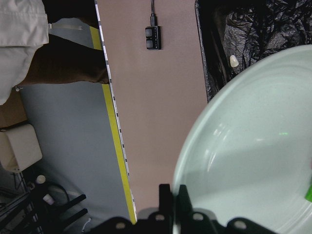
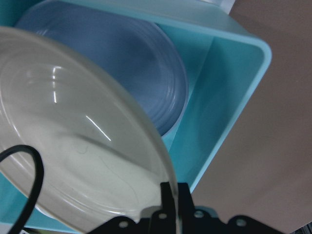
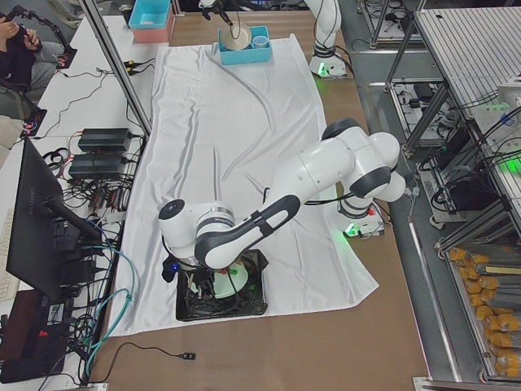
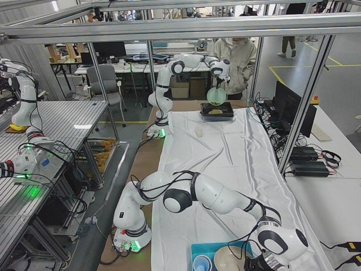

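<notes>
My left gripper is shut on the rim of a pale green plate (image 1: 248, 136), held over a black tray lined with black plastic (image 1: 258, 34); the plate also shows in the camera right view (image 4: 216, 96). My right gripper is shut on the rim of a cream plate (image 2: 78, 131), which sits tilted in or just above a light-blue bin (image 2: 219, 87). A blue round dish (image 2: 136, 58) lies in that bin, partly under the cream plate. The blue cup (image 4: 202, 264) is beside it.
A white cloth (image 3: 228, 122) covers most of the table, with its middle largely clear. A monitor (image 3: 37, 220), cables and black boxes line one side. A person (image 4: 234, 62) stands behind the black tray.
</notes>
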